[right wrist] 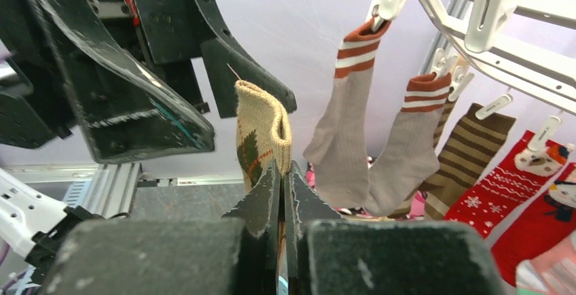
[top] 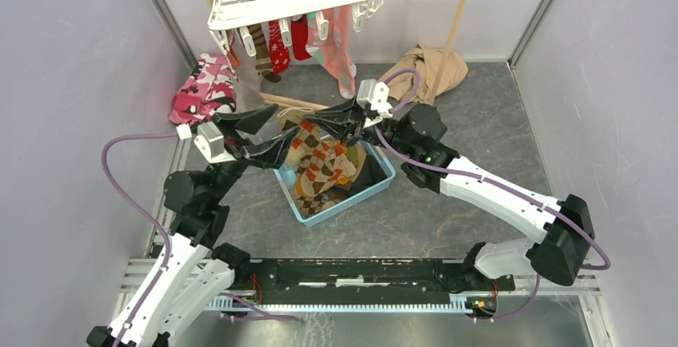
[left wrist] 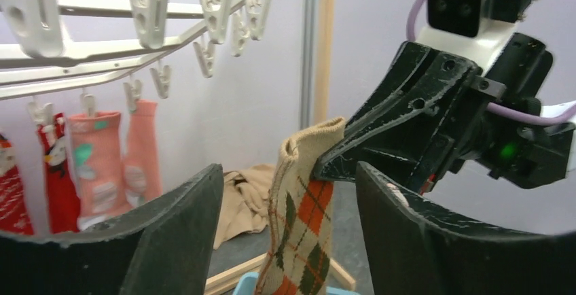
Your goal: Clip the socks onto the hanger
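An argyle sock (left wrist: 299, 227) with a tan cuff hangs above the blue bin (top: 344, 209), held at its top by my right gripper, which is shut on it. My left gripper (top: 284, 129) is open around the sock, its fingers apart from the fabric on either side in the left wrist view. Socks in grey, brown, red and pink (top: 332, 43) hang from clips on the white hanger (top: 292, 3) at the back; several empty clips (left wrist: 217, 16) show in the left wrist view.
More argyle socks (top: 324, 167) lie in the bin. A pink camouflage cloth (top: 200, 91) and a beige cloth (top: 448, 75) lie at the back, near wooden poles. The grey floor to the right is clear.
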